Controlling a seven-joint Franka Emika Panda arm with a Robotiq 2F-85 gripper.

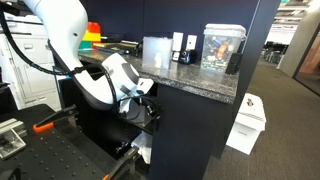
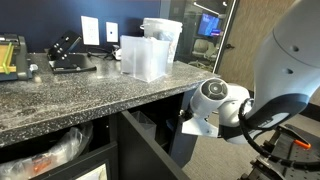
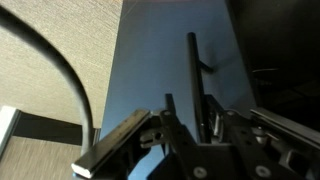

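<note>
A black bar handle point(image 3: 194, 70) stands out from a dark blue-grey panel point(image 3: 140, 70) in the wrist view. My gripper is close to it, its fingertips apart on either side of the bar's near end; whether they touch it, I cannot tell. In exterior view 1 my gripper point(image 1: 153, 114) is low, below the counter's front edge and beside the dark cabinet. The fingers are small and dark there. In exterior view 2 the arm's white wrist point(image 2: 207, 108) shows, but the fingertips are hard to make out.
Above the gripper runs a grey stone counter point(image 1: 190, 76) with a clear tub point(image 1: 222, 47) and a translucent bin point(image 1: 157, 51). A plastic bag point(image 2: 50, 160) lies in an open compartment below. A white box point(image 1: 247, 124) stands on the floor beyond the cabinet.
</note>
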